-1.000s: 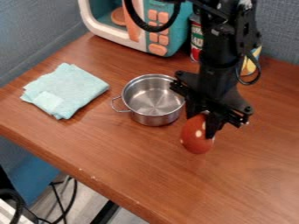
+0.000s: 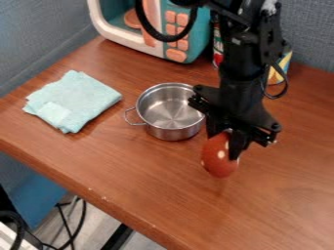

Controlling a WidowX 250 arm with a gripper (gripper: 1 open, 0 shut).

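My gripper [image 2: 228, 146] hangs over the wooden table, its fingers around a red, tomato-like object [image 2: 218, 162], just right of and nearer than the steel pot [image 2: 166, 115]. Whether the red object is resting on the table or held slightly above it is unclear. The black arm hides part of what stands behind.
A folded light-blue cloth [image 2: 73, 101] lies at the left. A toy microwave [image 2: 196, 34] stands at the back, with a can and yellow item partly behind the arm. The table [image 2: 261, 210] is clear at right and front; its edge runs along the lower left.
The gripper and red object have shifted only slightly over the last second. The pot and cloth have not moved.
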